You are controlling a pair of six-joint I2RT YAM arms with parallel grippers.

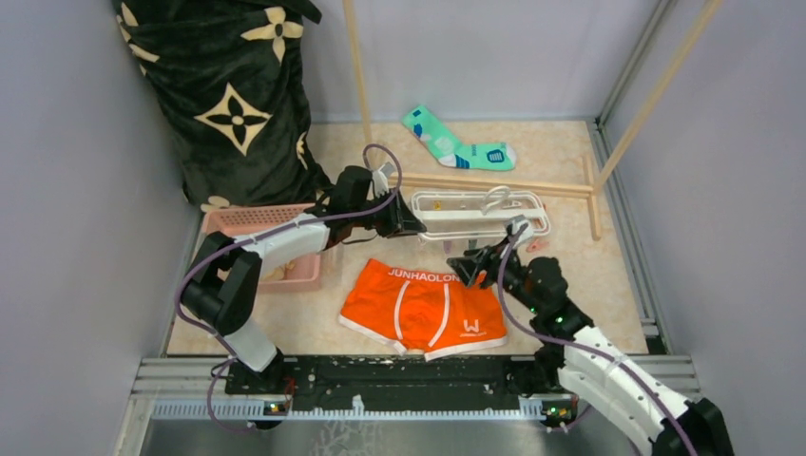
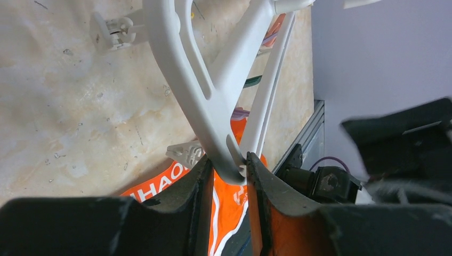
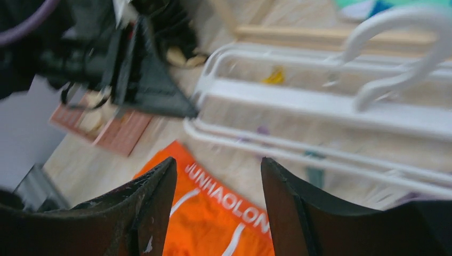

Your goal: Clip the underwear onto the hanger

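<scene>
A white clip hanger [image 1: 466,216] is held level above the table, its left end gripped by my left gripper [image 1: 418,228]. In the left wrist view the white hanger frame [image 2: 205,106] runs down between the black fingertips, with a clip [image 2: 185,153] hanging below it. The orange underwear [image 1: 418,309] lies flat, waistband toward the hanger. Over the right end of that waistband is my right gripper [image 1: 464,274]. In the blurred right wrist view its fingers [image 3: 160,186] stand wide apart, with the underwear [image 3: 208,229] seen beyond and no cloth visibly pinched.
A wooden rack [image 1: 494,184] stands behind the hanger, with a green sock [image 1: 461,147] lying farther back. At the left are a pink basket [image 1: 306,271] and a dark patterned cloth [image 1: 219,104]. Bare table lies right of the underwear.
</scene>
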